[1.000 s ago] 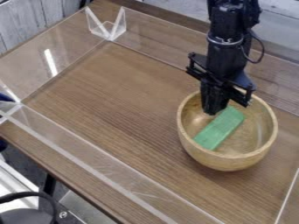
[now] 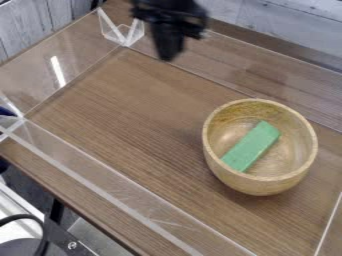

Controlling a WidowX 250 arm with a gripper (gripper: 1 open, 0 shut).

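A round light wooden bowl (image 2: 289, 157) sits on the wooden table at the right, with a green block (image 2: 250, 147) lying inside it. My gripper (image 2: 168, 42) is a dark, motion-blurred shape at the top centre, away from the bowl over the back of the table; whether its fingers are open or shut is not clear.
A small clear plastic piece (image 2: 123, 30) stands at the back left, near the gripper. Clear strips run along the table's left edge, with black cables at the lower left. The middle of the table (image 2: 134, 120) is bare.
My gripper has risen from over the bowl and moved up and to the left, toward the back. The green block still lies in the bowl.
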